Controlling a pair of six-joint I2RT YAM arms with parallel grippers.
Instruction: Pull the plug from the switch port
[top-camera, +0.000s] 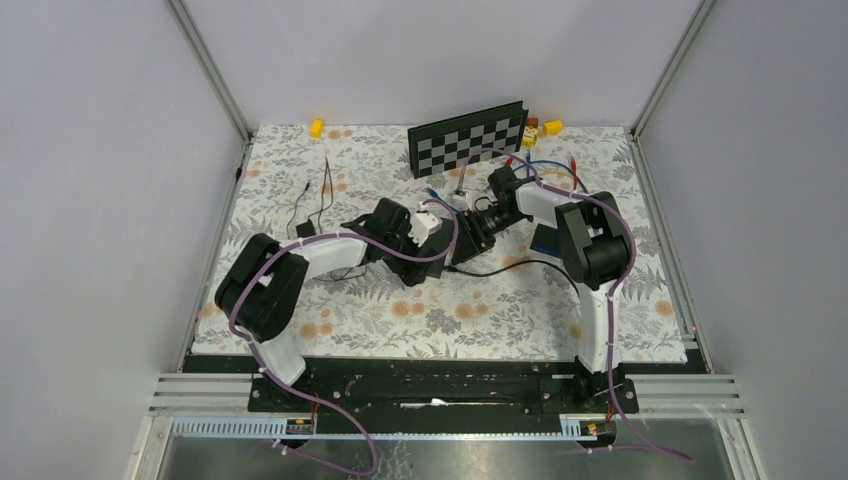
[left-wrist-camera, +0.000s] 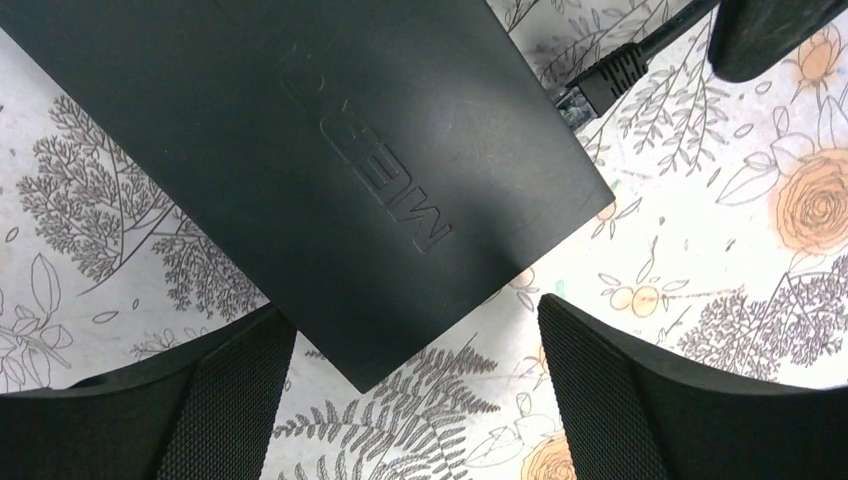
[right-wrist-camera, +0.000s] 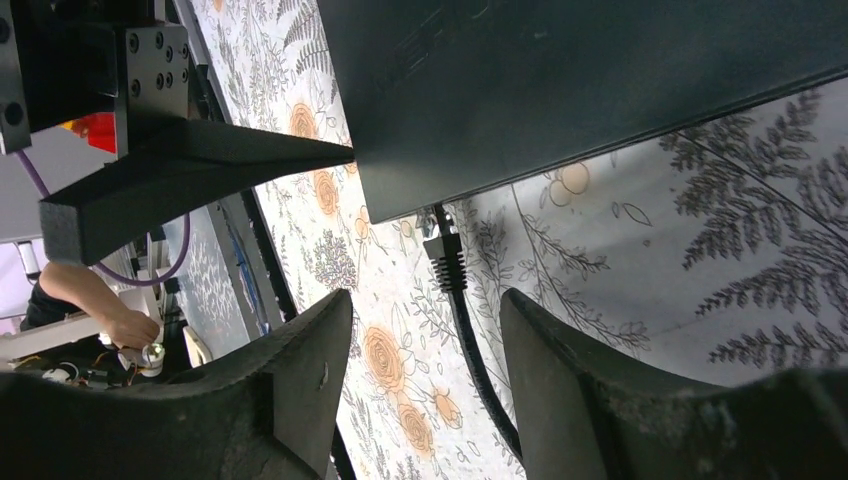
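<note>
The black switch lies on the floral mat between both arms, filling much of the left wrist view as a dark box. A black cable plug sits in a port on its side, also seen end-on at the switch's edge as a plug. My left gripper is open around the switch's near corner. My right gripper is open, its fingers either side of the cable, a little short of the plug.
A checkerboard panel stands at the back. Loose thin cables lie at the left, more coloured cables and a dark board at the right. Yellow blocks sit along the back edge. The front of the mat is clear.
</note>
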